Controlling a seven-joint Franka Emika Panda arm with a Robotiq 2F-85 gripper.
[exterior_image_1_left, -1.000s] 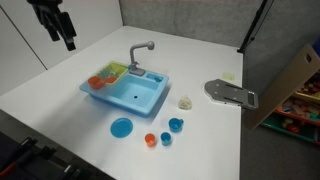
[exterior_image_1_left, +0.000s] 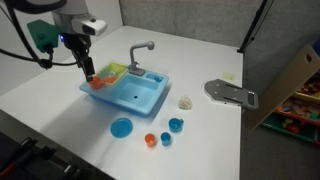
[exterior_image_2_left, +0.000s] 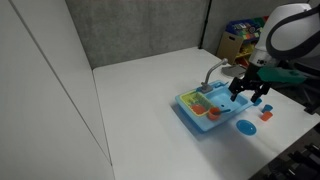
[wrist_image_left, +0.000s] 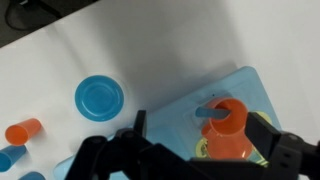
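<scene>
A light-blue toy sink (exterior_image_1_left: 150, 104) with a grey faucet (exterior_image_1_left: 142, 48) stands on the white table. Orange dishes (exterior_image_1_left: 97, 82) lie in its left part, beside a yellow-green section (exterior_image_1_left: 115, 70). In the wrist view, an orange cup (wrist_image_left: 230, 117) with a blue piece (wrist_image_left: 211, 113) across it appears near the right finger. My gripper (exterior_image_1_left: 88, 73) is above the sink's left end, well above the orange dishes. Its fingers are open, and nothing is visibly held; the dark fingers (wrist_image_left: 141, 122) stand well apart in the wrist view.
In front of the sink lie a blue plate (exterior_image_1_left: 121, 128), an orange cup (exterior_image_1_left: 150, 140) and blue cups (exterior_image_1_left: 176, 125). A whitish lump (exterior_image_1_left: 185, 102) and a grey tray (exterior_image_1_left: 231, 94) lie to the right. The table's left side is clear.
The arm has moved right and downward from the upper left, bringing the open gripper over the orange dishes. The sink and the loose tableware look unmoved.
</scene>
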